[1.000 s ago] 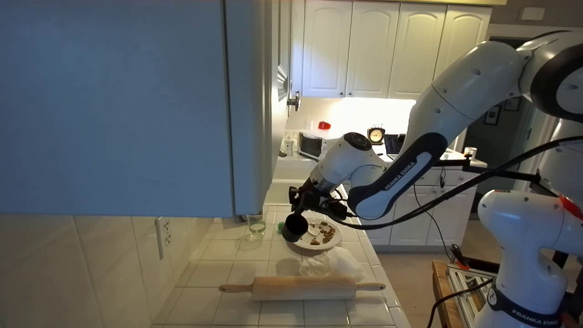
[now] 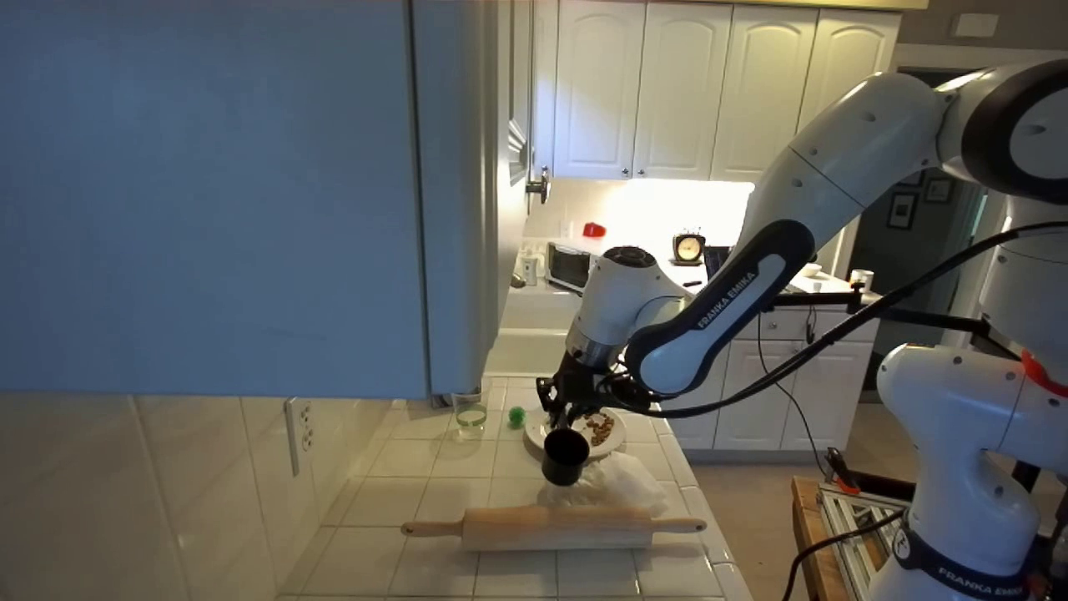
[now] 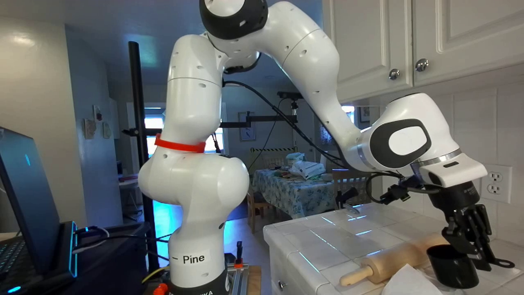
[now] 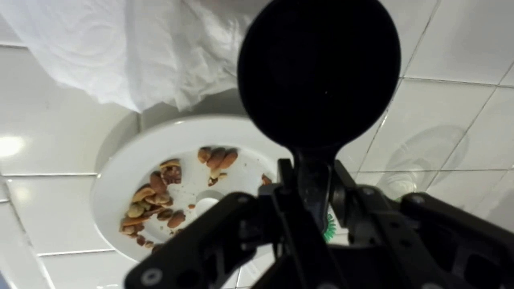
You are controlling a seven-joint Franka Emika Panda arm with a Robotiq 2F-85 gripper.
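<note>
A black measuring cup [image 2: 566, 457] hangs above the counter, its handle pinched in my gripper, which is shut on it. Seen from the wrist, the cup's dark bowl [image 4: 320, 72] points away from the fingers; its inside is too dark to make out. Below and beside it lies a white plate [image 4: 108, 192] with scattered nuts [image 4: 149, 197] and a small round white piece. In exterior view 2 the black cup [image 3: 452, 268] appears over the counter, held by the gripper [image 3: 479, 246], with the handle's looped end sticking out.
Crumpled white paper towel [image 2: 611, 482] lies in front of the plate, then a wooden rolling pin [image 2: 556, 527]. A clear glass [image 2: 468, 416] and a green scrubber [image 2: 516, 416] stand to the left. Upper cabinets [image 2: 210, 200] overhang the counter.
My gripper has carried the cup right and toward the paper towel in exterior view 1. The wrist stands more upright, and the gripper now covers part of the plate.
</note>
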